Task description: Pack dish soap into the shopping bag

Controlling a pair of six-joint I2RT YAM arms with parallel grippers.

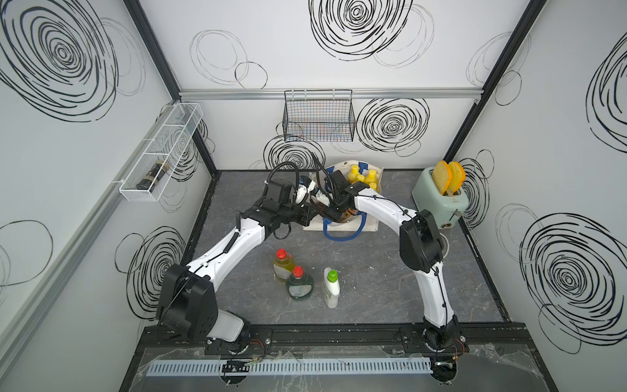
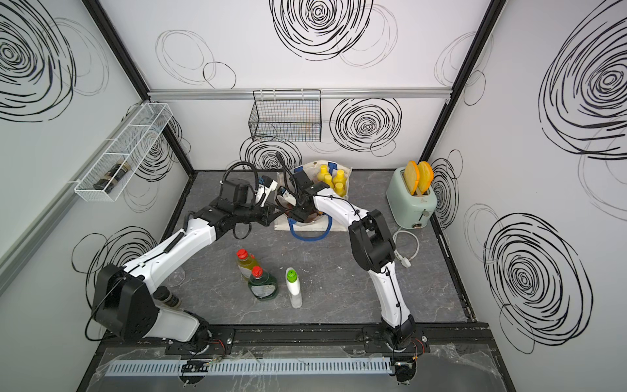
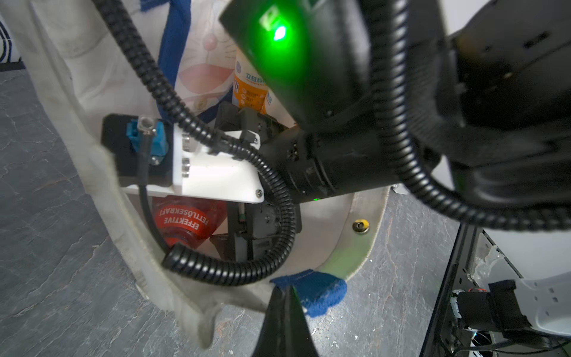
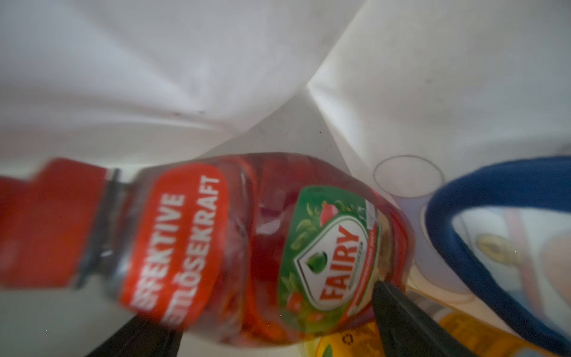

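The red Fairy dish soap bottle [image 4: 261, 238] lies on its side inside the white shopping bag [image 1: 372, 223], cap to the left in the right wrist view. My right gripper reaches into the bag, open, its fingers apart over the bottle. In the left wrist view my left gripper is shut with nothing between its fingers, just outside the bag's rim [image 3: 351, 229]. A blue handle end [image 3: 321, 291] shows behind its tips. On the table stand a yellowish bottle [image 1: 282, 264], a dark green bottle [image 1: 299, 285] and a white, green-capped bottle [image 1: 331, 290].
Several yellow-capped bottles [image 1: 365, 175] sit in the bag's far right. A blue handle loop [image 1: 344, 237] hangs over its front. A toaster [image 1: 441, 199] stands at right, and a wire basket [image 1: 319, 117] hangs behind. Right-front table is clear.
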